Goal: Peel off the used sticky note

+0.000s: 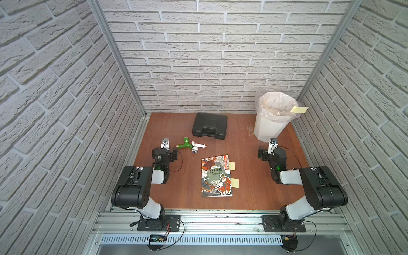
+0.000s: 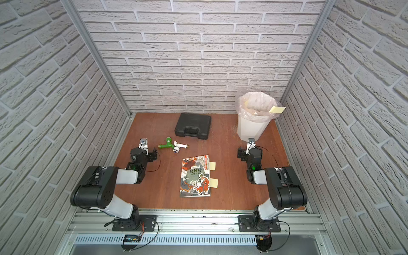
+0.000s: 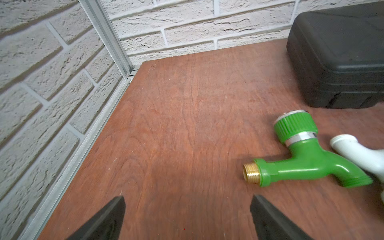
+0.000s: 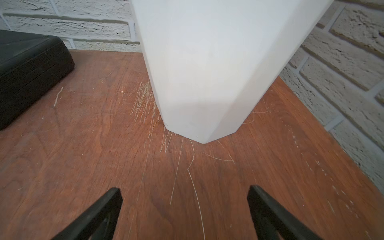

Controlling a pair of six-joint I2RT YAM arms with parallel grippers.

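Observation:
Two pale yellow sticky notes jut from the right edge of the illustrated book [image 1: 212,182], which lies flat at the table's front middle. The upper note [image 1: 232,166] is near the book's far corner, the lower note [image 1: 235,183] nearer the front. Another yellow note [image 1: 301,109] hangs over the rim of the white bin [image 1: 268,127]. Left of the book, my left gripper is open and empty above bare table. My right gripper stands open in front of the bin, nothing between its fingers. Neither wrist view shows the book.
A black case [image 1: 210,125] lies at the back middle. Between it and the left arm are a green tap [image 1: 185,144] and a white tap [image 1: 197,146]. A clear liner covers the bin's rim. Bare table lies on both sides of the book.

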